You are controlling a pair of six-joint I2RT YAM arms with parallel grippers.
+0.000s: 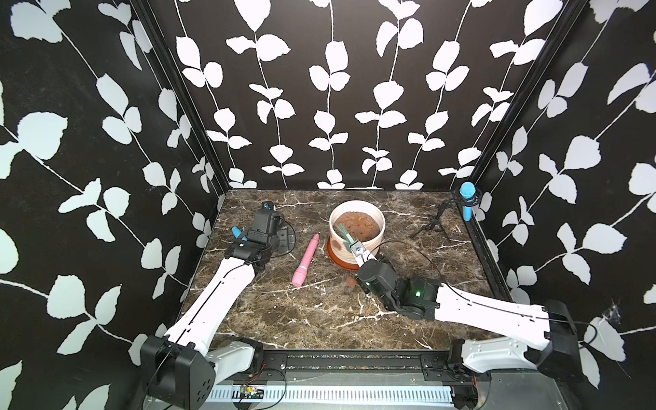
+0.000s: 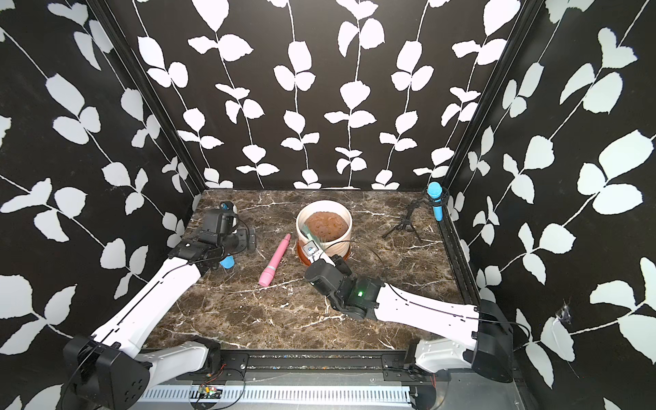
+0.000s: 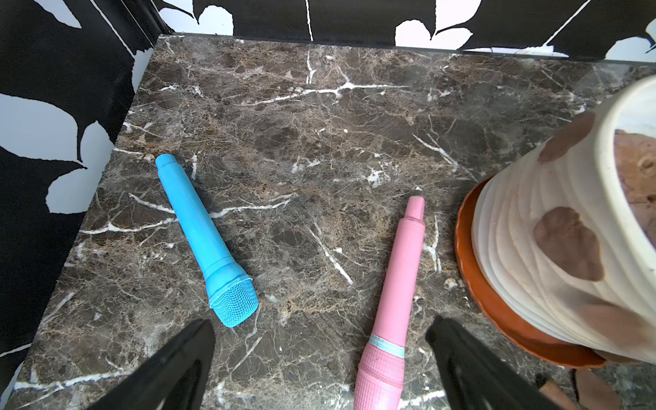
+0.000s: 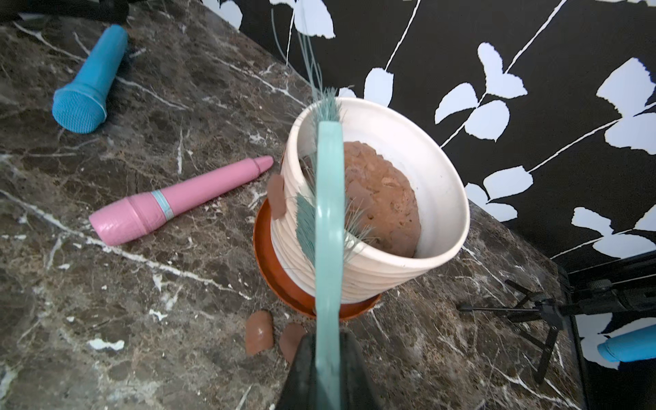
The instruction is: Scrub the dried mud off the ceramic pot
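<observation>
The cream ceramic pot (image 4: pixel 403 270) stands upright in its orange saucer (image 4: pixel 273 273), filled partway with brown soil (image 4: pixel 382 198). Brown mud patches (image 3: pixel 568 242) cling to its left side, and one patch (image 4: pixel 276 196) shows near the rim. My right gripper is shut on the handle of a green brush (image 4: pixel 330 218). Its bristles (image 4: pixel 305 229) splay against the pot's near-left wall and over the rim; the handle hides part of the contact. Left of the pot, my left gripper hangs open above the table, with nothing held.
Loose brown pieces (image 4: pixel 259 332) lie in front of the saucer. A pink microphone (image 3: pixel 396 294) lies left of the pot, a blue one (image 3: pixel 198 218) farther left. A black tripod (image 1: pixel 437 218) holding another blue microphone (image 1: pixel 467 193) stands at right.
</observation>
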